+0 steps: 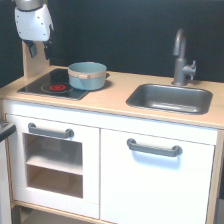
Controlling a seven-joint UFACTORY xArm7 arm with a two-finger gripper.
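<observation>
My gripper (40, 49) hangs at the upper left, below a white arm (36, 18), over the back left of the counter. Its two dark fingers look apart, with nothing visible between them. A blue-grey pot (88, 78) with a tan band at its front rim stands at the right side of the black stove top (52, 86). The gripper is up and to the left of the pot, not touching it. The inside of the pot is mostly hidden.
A metal sink (170, 98) with a tall faucet (180, 55) takes up the right of the wooden counter. Below are an open-fronted cabinet door (52, 128) and a plain white door (155, 185), both shut. Clear counter lies between pot and sink.
</observation>
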